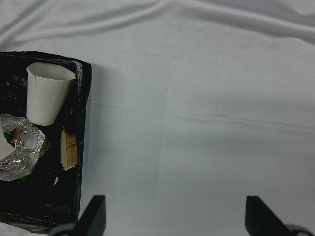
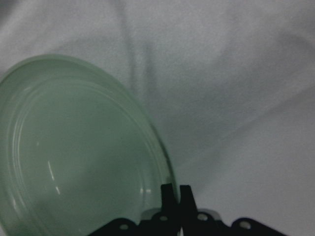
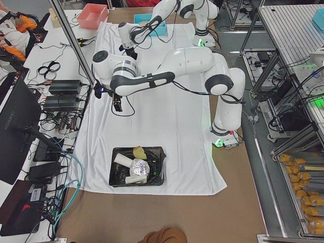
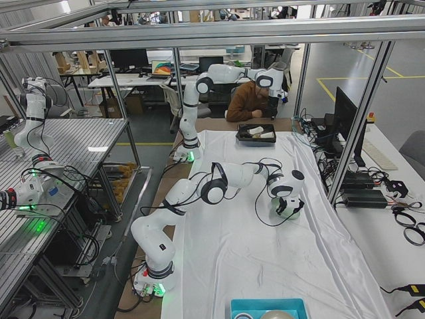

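Observation:
A black tray [image 3: 119,174] holds a white paper cup [image 1: 48,96], crumpled foil [image 1: 22,162] and a piece of bread [image 1: 69,150]. My left gripper stands open over the white cloth beside the tray, nothing between its fingers. In the right wrist view, a pale green plate [image 2: 83,137] fills the left side, and my right gripper is closed on its near-right rim. In the camera right view that plate [image 4: 282,211] is mostly hidden under the right gripper.
A blue bin [image 4: 265,304] with dishes stands at the cloth's end near the right arm. Monitors, cables and electronics crowd the side table [image 4: 392,252]. A person [image 4: 242,103] sits beyond the tray. The cloth's middle is clear.

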